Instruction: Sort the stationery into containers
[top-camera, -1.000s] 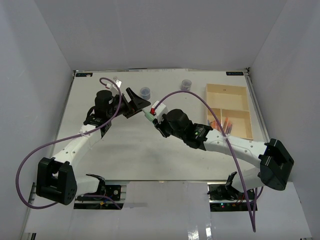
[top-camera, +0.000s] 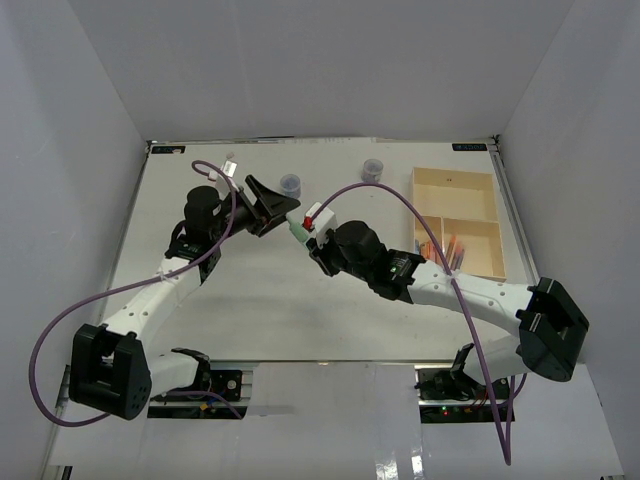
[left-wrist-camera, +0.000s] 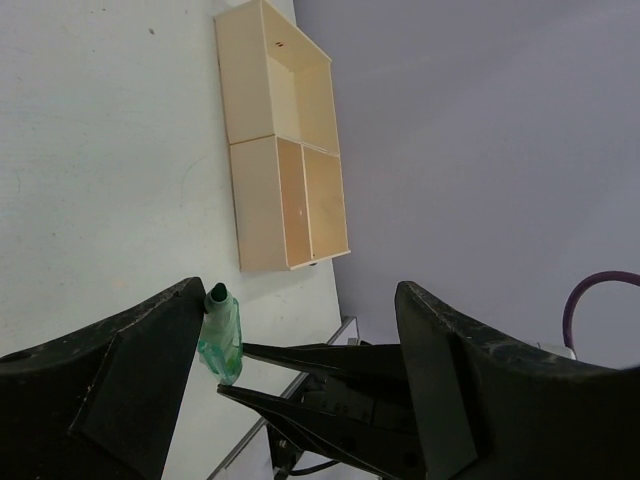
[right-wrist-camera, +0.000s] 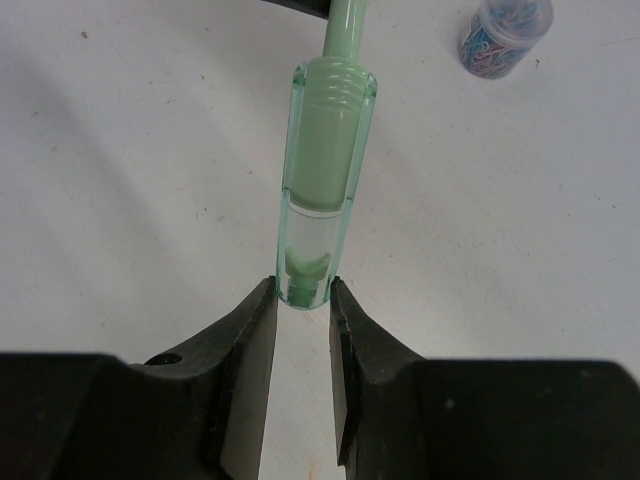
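A pale green pen-like item in a clear cap (right-wrist-camera: 322, 150) (top-camera: 298, 230) is held in my right gripper, which is shut on its lower end. My left gripper (top-camera: 266, 205) is part open at the item's other end; whether it touches cannot be told. A beige divided box (top-camera: 455, 190) (left-wrist-camera: 245, 70) stands on the right, with pens and pencils in its lower compartments.
Two small clear cups (top-camera: 290, 185) stand at the back; one in the right wrist view (right-wrist-camera: 500, 40) holds paper clips. The white table's front middle is clear.
My left gripper and arm have shifted slightly left, away from the right gripper. The right arm has stayed still with the green item.
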